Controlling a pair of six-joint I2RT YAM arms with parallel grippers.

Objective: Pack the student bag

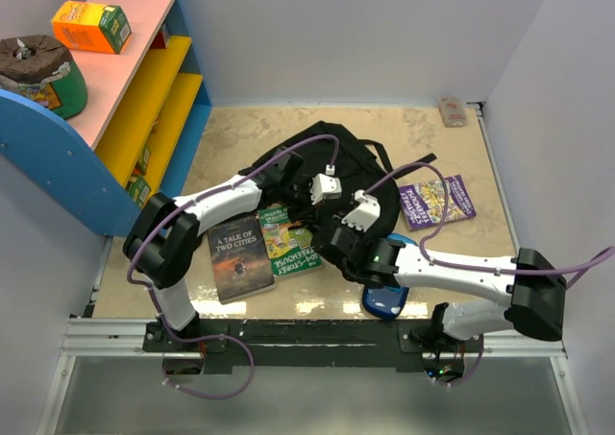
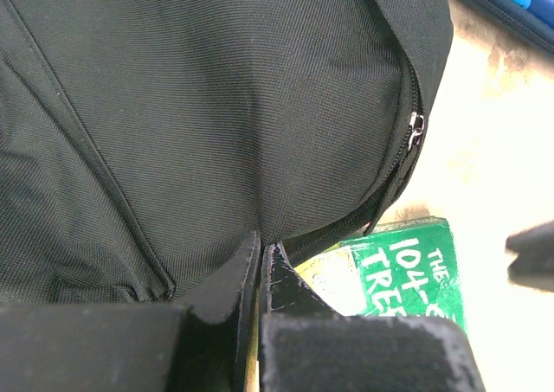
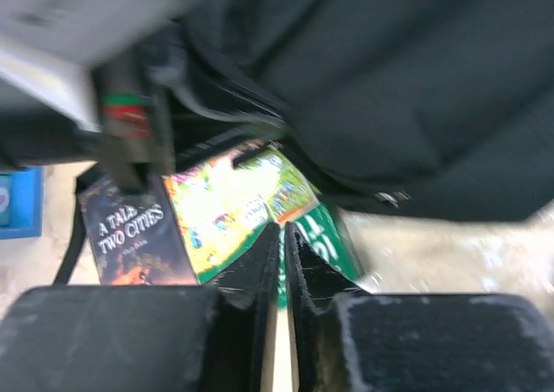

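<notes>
The black bag (image 1: 332, 152) lies open-side toward the front, its zip (image 2: 415, 131) showing at the edge. My left gripper is shut on a fold of the bag's edge. The green treehouse book (image 1: 288, 248) is partly under the bag's mouth; beside it lies the dark book A Tale of Two Cities (image 1: 240, 257). My right gripper stands slightly open in front of the bag, a narrow gap between its fingers and nothing in it. In the top view both sets of fingertips are largely hidden by the arms.
A blue zipped case (image 1: 385, 302) lies at the front, partly under the right arm. A purple book (image 1: 437, 202) lies right of the bag, and a small box (image 1: 452, 111) sits at the back right. Shelves (image 1: 144, 108) stand on the left.
</notes>
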